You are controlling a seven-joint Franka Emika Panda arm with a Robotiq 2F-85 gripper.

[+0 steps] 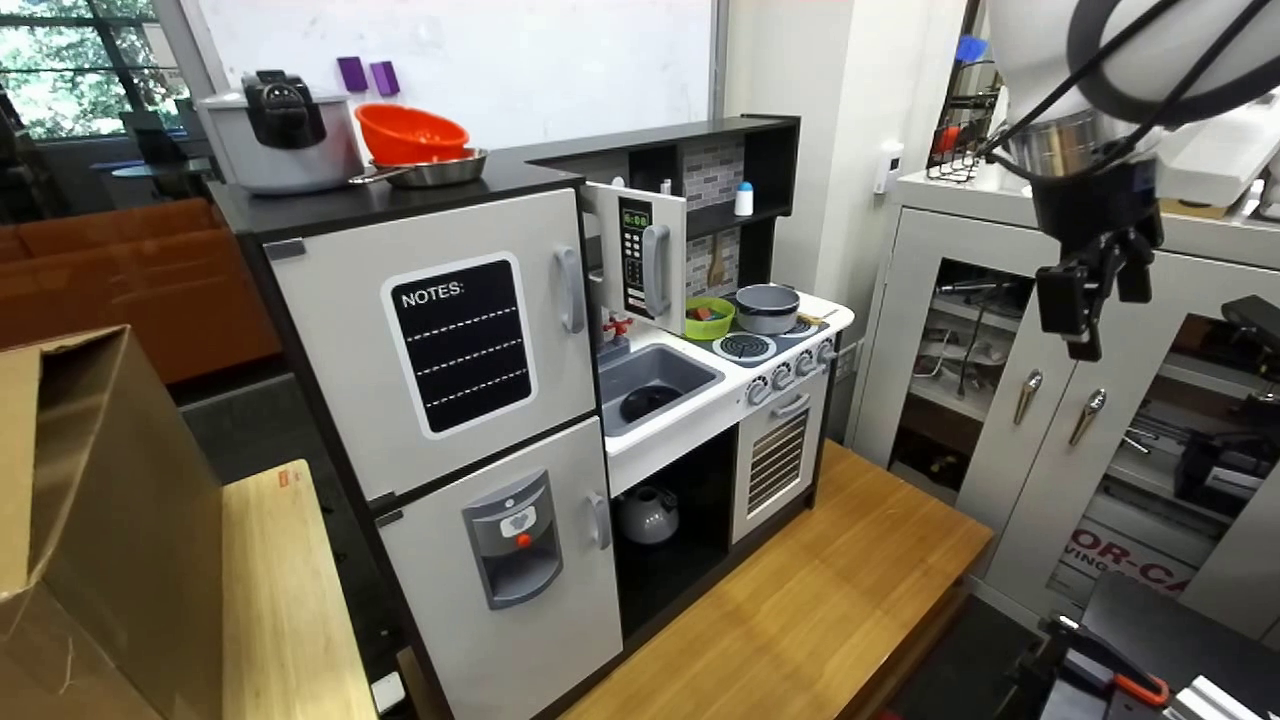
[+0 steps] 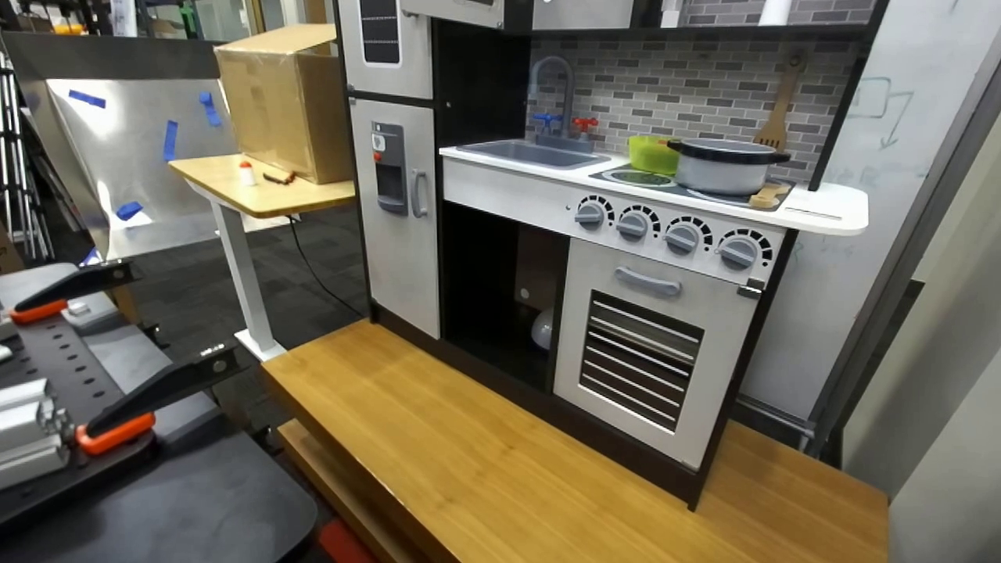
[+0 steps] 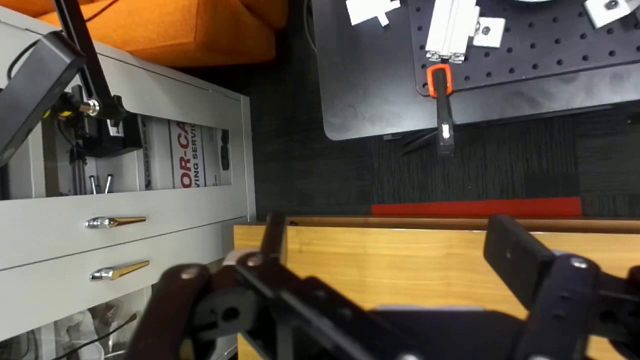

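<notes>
High at the right of exterior view 1, my gripper point(image 1: 1094, 314) points downward in front of the grey cabinet. Its two fingers stand wide apart in the wrist view, with nothing between the fingertips but a view of the wooden platform below. The toy kitchen is well off to the left of it. Its microwave door point(image 1: 651, 258) hangs ajar. On the stove, a green bowl point(image 1: 708, 317) with small pieces inside sits beside a grey pot point(image 1: 768, 310). A dark round item point(image 1: 649, 402) lies in the sink point(image 1: 672, 366).
Atop the fridge are a large grey pot point(image 1: 282, 138), a red colander point(image 1: 411, 132) and a pan. A cabinet point(image 1: 1044, 480) stands close behind my gripper. The platform point(image 2: 525, 450) before the kitchen is bare. Clamps point(image 2: 117, 436) stick out from the black table.
</notes>
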